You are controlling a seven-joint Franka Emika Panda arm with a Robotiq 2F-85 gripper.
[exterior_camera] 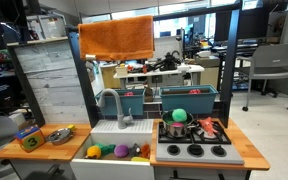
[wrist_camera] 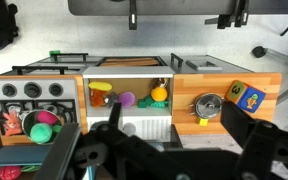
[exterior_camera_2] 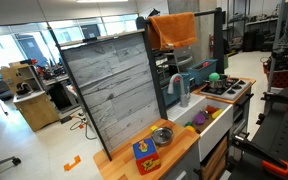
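Note:
My gripper hangs above the play kitchen. Its two dark fingers point(wrist_camera: 106, 148) stand wide apart in the wrist view, open, with nothing held between them. Below lies the white sink point(wrist_camera: 134, 72), holding several toy foods, among them a yellow-orange toy point(wrist_camera: 160, 93) and a purple one point(wrist_camera: 127, 99). A green round toy point(exterior_camera: 179, 115) rests on top of a pot on the stove point(exterior_camera: 197, 152), with a red-pink toy point(exterior_camera: 207, 127) beside it. On the wooden counter are a metal bowl point(exterior_camera_2: 162, 136) and a colourful box point(exterior_camera_2: 146, 156).
A grey faucet point(exterior_camera: 115, 105) rises behind the sink. Blue-green bins point(exterior_camera: 189, 97) hang at the back, and an orange towel point(exterior_camera: 117, 38) drapes over the top bar. Bare wooden counter point(exterior_camera: 246, 154) shows right of the stove.

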